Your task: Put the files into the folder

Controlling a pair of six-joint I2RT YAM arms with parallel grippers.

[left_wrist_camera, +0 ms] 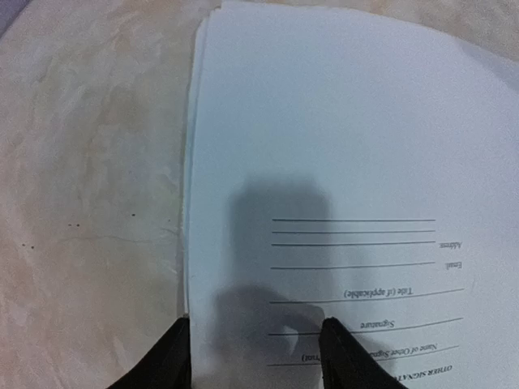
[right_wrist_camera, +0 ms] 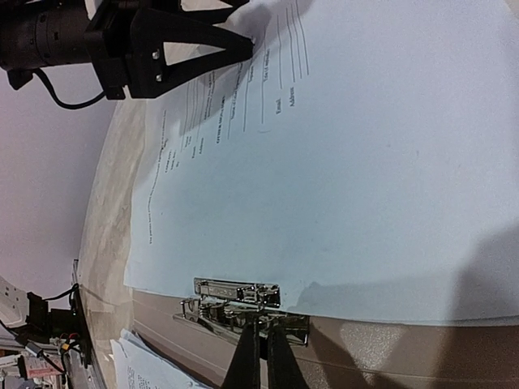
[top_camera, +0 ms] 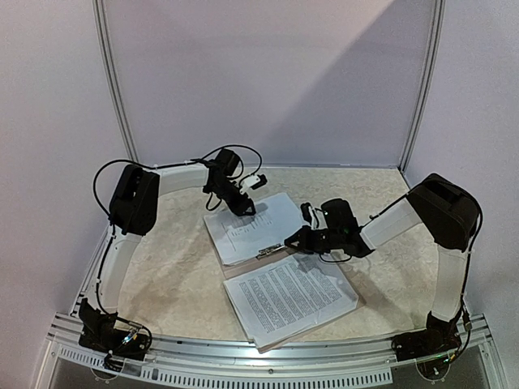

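Observation:
A brown folder (right_wrist_camera: 357, 356) lies open in the middle of the table, its metal clip (top_camera: 271, 251) along the spine. White form sheets (top_camera: 272, 219) cover its far half and reach up to the clip; a stack of printed pages (top_camera: 292, 296) covers the near half. My left gripper is part open over the far edge of the form sheets, one finger at the edge and the other above the paper. At the clip (right_wrist_camera: 235, 293), my right gripper is shut, its fingertips at the metal and nothing visible between them. Whether they touch it, I cannot tell.
Bare table (top_camera: 174, 275) lies left of the folder, and more is free at the right. The left arm's gripper reaches over the far sheets, close to the right gripper. A metal rail (top_camera: 268, 348) runs along the front edge.

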